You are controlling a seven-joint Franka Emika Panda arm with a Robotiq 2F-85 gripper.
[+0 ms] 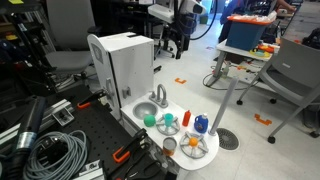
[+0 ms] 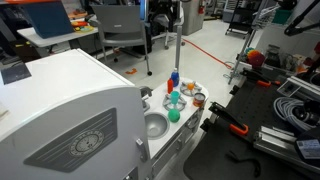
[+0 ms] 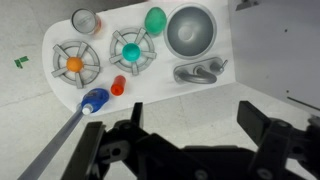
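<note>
My gripper is open in the wrist view, with a wide gap and bare counter and floor between its fingers. It hangs high above the toy kitchen counter [image 3: 162, 88]. On the counter lie a green round object [image 3: 155, 20] by the sink [image 3: 190, 32], a teal one [image 3: 131, 52] on one burner and an orange one [image 3: 74, 65] on the other. A small red item [image 3: 118, 85] and a blue bottle [image 3: 95, 101] are near the counter's edge. A metal cup [image 3: 85, 22] stands beside the orange object's burner. Nothing touches the gripper.
A faucet [image 1: 161, 95] rises behind the sink. The white cabinet [image 1: 122, 65] stands tall at the counter's end. A dark table with coiled cable [image 1: 58, 155] borders the front. Open floor [image 1: 205, 90] lies behind the counter.
</note>
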